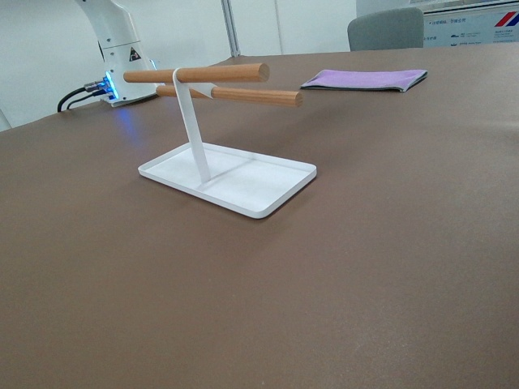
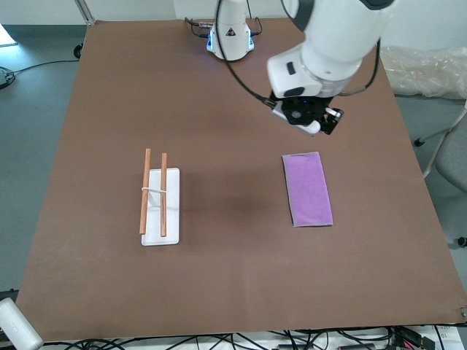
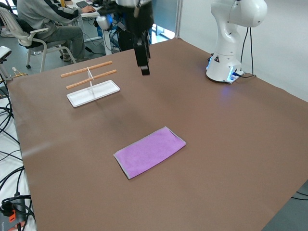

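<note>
A purple cloth (image 2: 308, 189) with a grey edge lies flat on the brown table, right of a white rack with two wooden rods and a tray (image 2: 172, 208); in the top view the cloth (image 1: 363, 79) lies behind the rack. My gripper (image 3: 143, 67) is a black tool raised over the table, near the top middle of the right view, above and beyond the cloth. In the left view it is mostly hidden under the white arm head. I cannot tell whether it is open or shut.
The brown table (image 2: 233, 284) is otherwise clear in front. My white robot base (image 3: 224, 67) stands at the back, with cables. Cables run along the near edge; a chair (image 2: 452, 153) stands beside the table.
</note>
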